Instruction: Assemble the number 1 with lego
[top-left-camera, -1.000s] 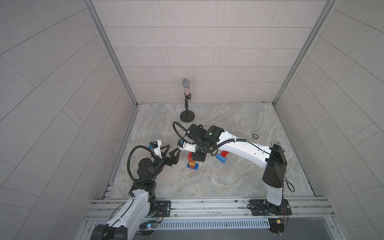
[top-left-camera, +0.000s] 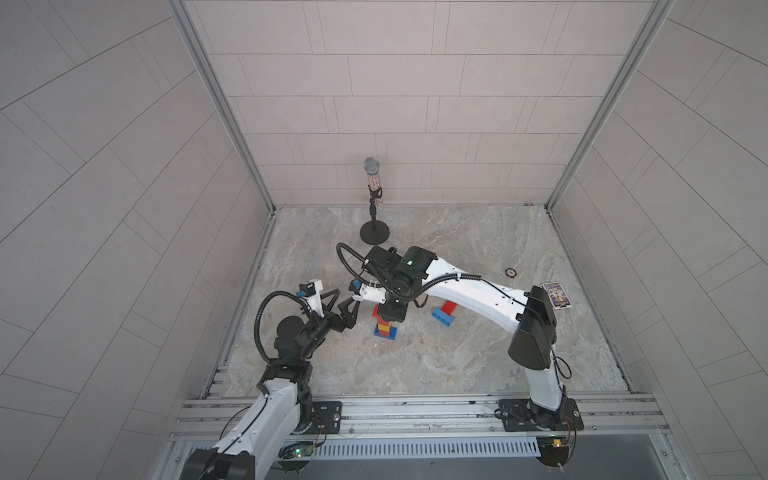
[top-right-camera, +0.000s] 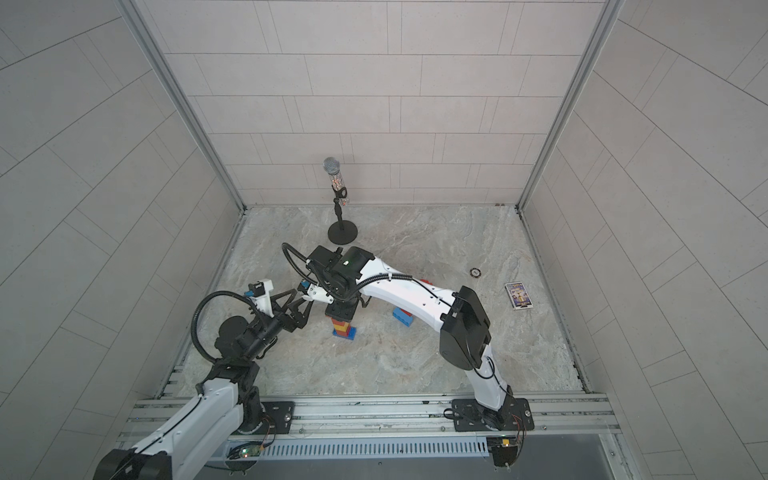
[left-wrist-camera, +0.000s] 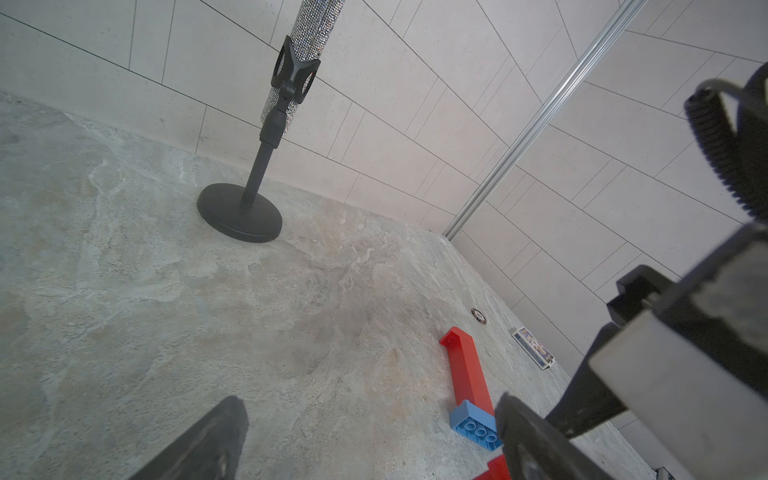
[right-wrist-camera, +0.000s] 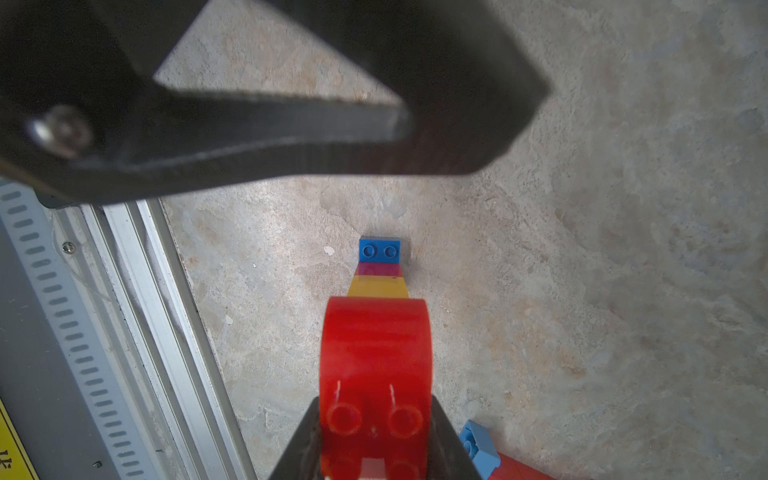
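Observation:
A red curved brick (right-wrist-camera: 376, 352) is held between the fingers of my right gripper, over a stack with a blue base (right-wrist-camera: 379, 249) and a yellow layer (right-wrist-camera: 376, 285). In the top left view the stack (top-left-camera: 384, 329) stands under the right gripper, partly hidden; whether the held brick touches it is unclear. My left gripper is open and empty, left of the stack and close beside the right one. A long red piece (left-wrist-camera: 468, 368) with a blue brick (left-wrist-camera: 476, 426) lies to the right on the floor.
A microphone stand (top-left-camera: 374, 232) is at the back. A black ring (top-left-camera: 510, 272) and a card box (top-left-camera: 557, 294) lie at the right. The back left and front middle floor are clear.
Over the last second my right arm has shifted slightly left, its wrist now a little closer to the left gripper. My left arm and the stack's base look unchanged.

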